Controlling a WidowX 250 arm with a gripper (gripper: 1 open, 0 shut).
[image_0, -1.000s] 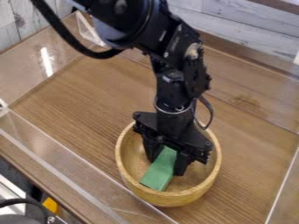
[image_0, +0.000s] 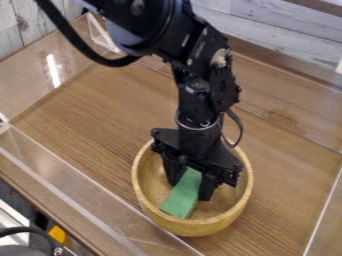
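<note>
A light wooden bowl (image_0: 219, 220) sits on the wooden table near the lower middle. My black gripper (image_0: 197, 175) reaches down into it, shut on a green block (image_0: 179, 200) that lies slanted inside the bowl. The upper end of the block is partly hidden by the fingers.
The wooden tabletop (image_0: 94, 115) is clear to the left and right of the bowl, with pale planks along the back. A clear edge strip runs along the lower left, where cables and a small yellow object show beyond the table.
</note>
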